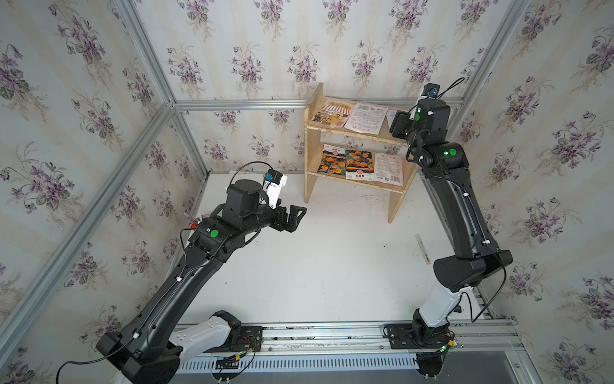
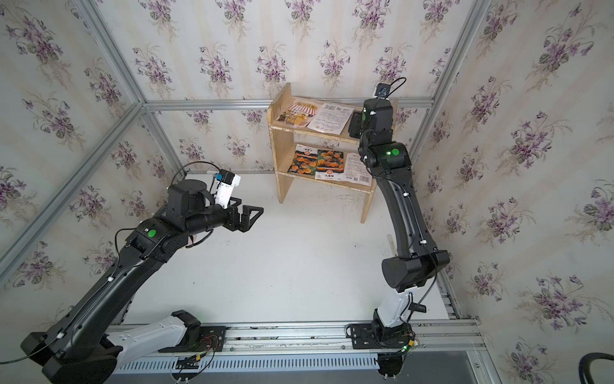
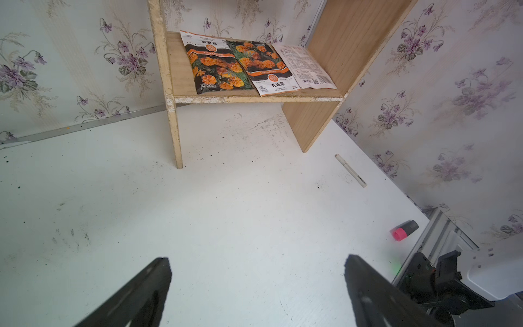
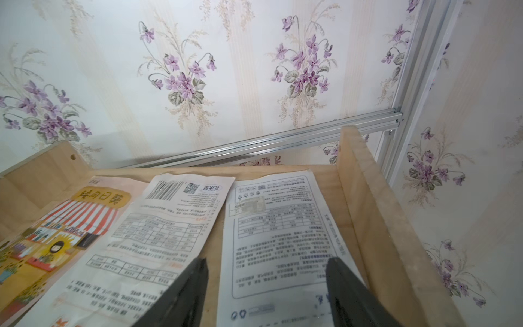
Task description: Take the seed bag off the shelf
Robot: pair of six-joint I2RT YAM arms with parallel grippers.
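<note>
On the upper board of the wooden shelf [image 1: 309, 128] lie three seed bags. The rightmost white printed bag [image 4: 283, 239] lies flat by the right side wall in the right wrist view. My right gripper is part open, its blurred fingers [image 4: 188, 288] standing on either side of this bag's near end; whether they touch it I cannot tell. Left of it are a second white bag [image 4: 163, 229] and an orange pictured bag [image 4: 70, 223]. Away from the shelf, over the white table, my left gripper stands open and empty.
The lower board carries two orange-flower bags [image 3: 218, 68] [image 3: 264, 65] and a white printed one [image 3: 305, 65]. A pen [image 3: 351, 170] and a pink-capped marker [image 3: 404, 230] lie to the right on the table. Its middle is clear.
</note>
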